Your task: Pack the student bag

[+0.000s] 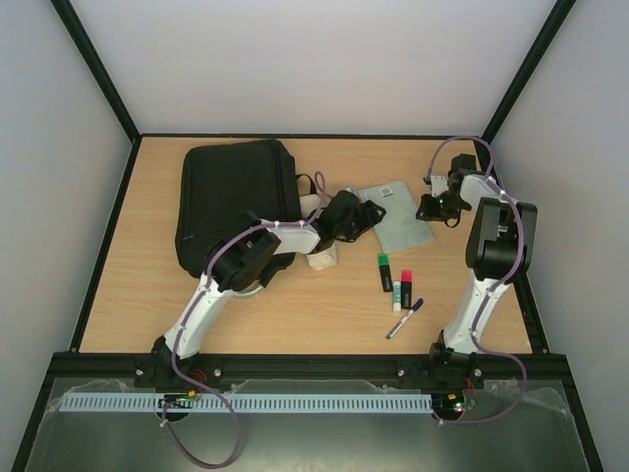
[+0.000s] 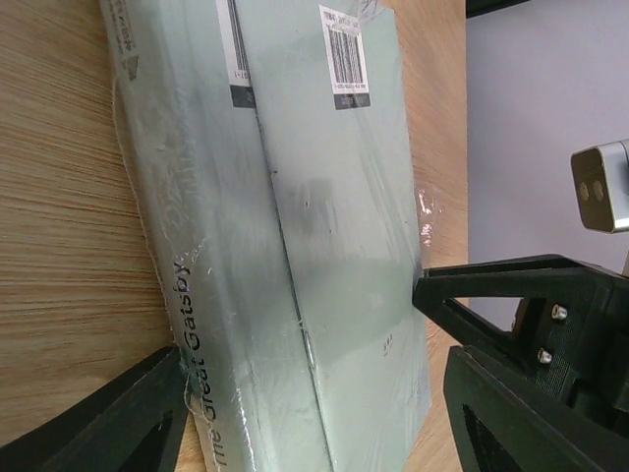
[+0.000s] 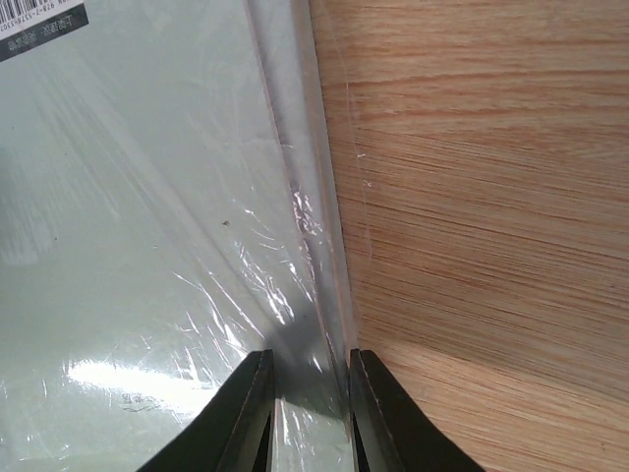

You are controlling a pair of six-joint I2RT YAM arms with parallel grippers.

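A pale grey-green book (image 1: 398, 216) in clear wrap lies on the table; its spine reads The Great Gatsby in the left wrist view. My left gripper (image 1: 366, 214) is open at the book's left side, with dark fingers reaching over and beside it (image 2: 275, 167). My right gripper (image 1: 423, 210) is at the book's right edge, its fingertips (image 3: 260, 374) close together on the clear wrap along that edge. A black bag (image 1: 231, 197) lies at the left of the table.
Markers (image 1: 385, 272) in green and pink, a small glue-like tube (image 1: 396, 297) and a pen (image 1: 403, 321) lie below the book. A beige item (image 1: 321, 258) sits partly under my left arm. The front table edge is clear.
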